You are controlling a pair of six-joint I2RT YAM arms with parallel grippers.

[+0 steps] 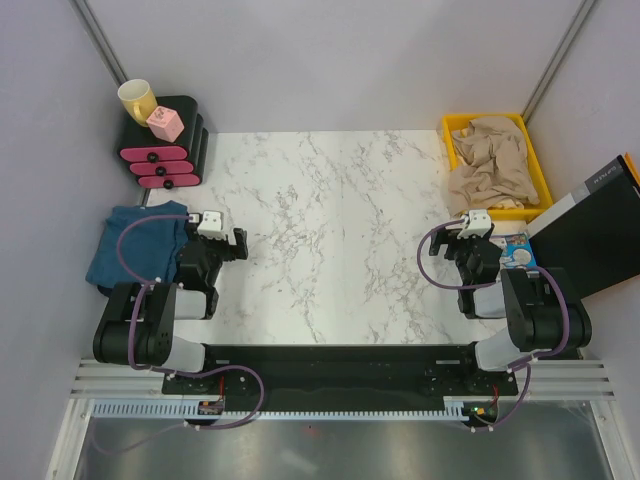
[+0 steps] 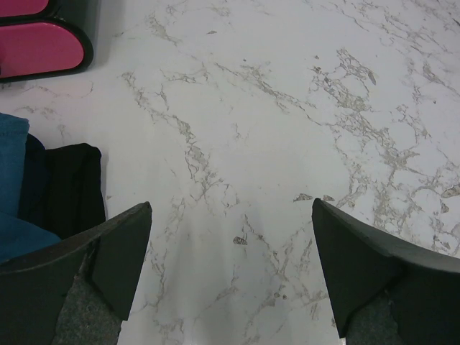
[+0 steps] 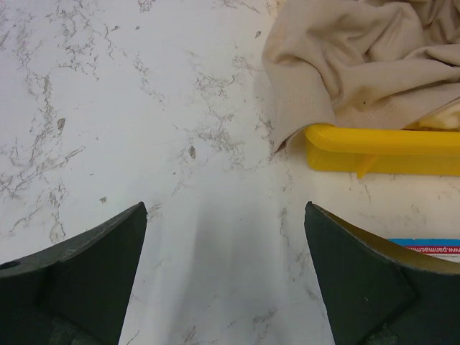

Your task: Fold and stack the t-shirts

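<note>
Blue and dark folded cloth (image 1: 130,245) (image 2: 14,187) lies at the table's left edge, partly behind my left arm. A yellow bin (image 1: 538,180) (image 3: 381,151) at the back right holds crumpled beige cloth (image 1: 490,155) (image 3: 323,57), which drapes over its left rim. My left gripper (image 1: 218,245) stands open beside the blue cloth, empty. My right gripper (image 1: 455,240) is also open and empty, just in front of the bin.
A black-and-pink drawer unit (image 1: 160,150) with a mug and pink cube stands at back left. A black box (image 1: 590,240) and flat printed item (image 3: 424,243) sit at right. The marble table's middle (image 1: 330,230) is clear.
</note>
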